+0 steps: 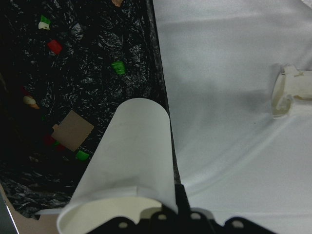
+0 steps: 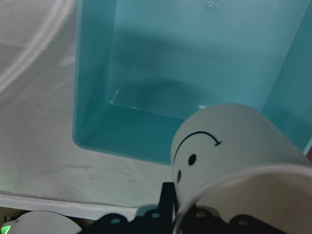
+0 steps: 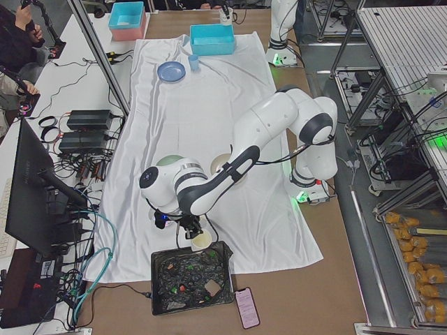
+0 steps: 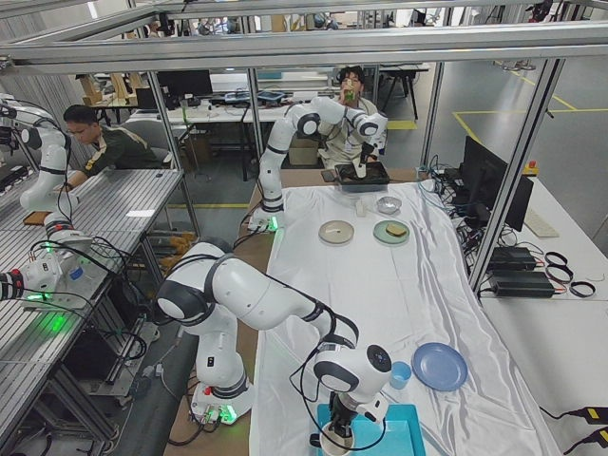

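Observation:
My left gripper is shut on a plain white paper cup (image 1: 126, 151), held tilted over the edge of a black bin (image 1: 87, 68) lined with plastic and holding small scraps. My right gripper is shut on a white cup with a smiley face (image 2: 234, 141), held over the near edge of a teal box (image 2: 195, 48). A crumpled pale wrapper or container (image 1: 292, 92) lies on the white cloth beside the bin.
A blue plate (image 4: 439, 366) and blue cup (image 4: 400, 373) stand beside the teal box. A beige plate (image 4: 336, 231), green plate (image 4: 390, 231) and foil bowl (image 4: 389, 204) sit farther along the cloth. A phone (image 3: 247, 307) lies beside the bin.

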